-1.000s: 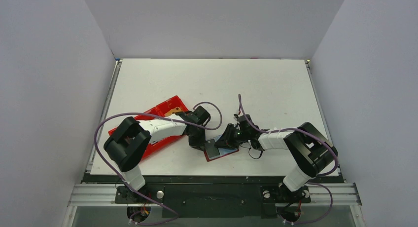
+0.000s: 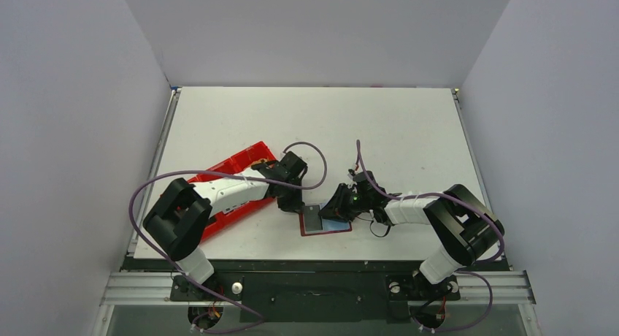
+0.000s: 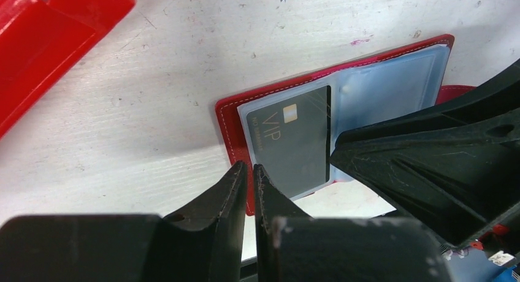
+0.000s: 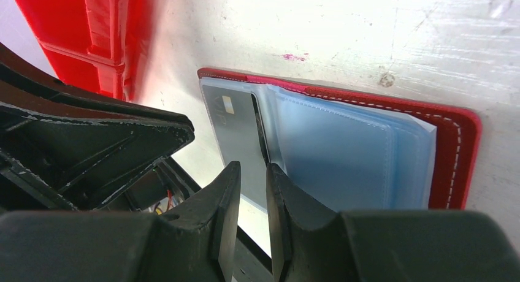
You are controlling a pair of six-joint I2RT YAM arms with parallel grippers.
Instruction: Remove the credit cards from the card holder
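Note:
The red card holder lies open on the white table, clear bluish sleeves facing up. A dark grey card marked VIP sits in the left sleeve; its right edge is a black strip. To the right, a second sleeve looks pale blue, and I cannot tell what it holds. At the holder's left border is my left gripper, shut, with no card between its fingers. My right gripper is shut too, its fingertips over the grey card's right edge by the fold. Nothing shows held there; contact is unclear.
A red divided tray stands left of the holder, partly beneath the left arm. Both grippers are close together over the holder. Behind them, the white table is clear.
My left gripper and arm have moved slightly left. The card holder has shifted a little left and turned, its lower edge now nearly level. The right gripper has barely moved.

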